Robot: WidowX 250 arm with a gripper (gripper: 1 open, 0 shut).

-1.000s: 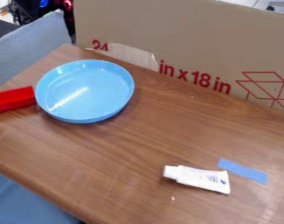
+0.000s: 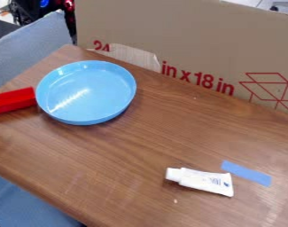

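Note:
A light blue round plate [image 2: 86, 92] rests on the wooden table [image 2: 146, 151] at the upper left. A red object [image 2: 11, 99] lies just left of the plate, cut off by the frame edge. A white tube [image 2: 199, 180] with a cap lies toward the lower right, and a flat blue strip [image 2: 245, 173] is just behind it. A small dark shape shows at the left edge above the red object; whether it is part of my gripper is unclear.
A large cardboard panel [image 2: 206, 44] with red print borders the back of the table. Grey-blue fabric [image 2: 27, 53] is along the left. The middle of the table is clear.
A small dark shape has come into view at the left edge, above the red object. The plate, tube and strip are unchanged.

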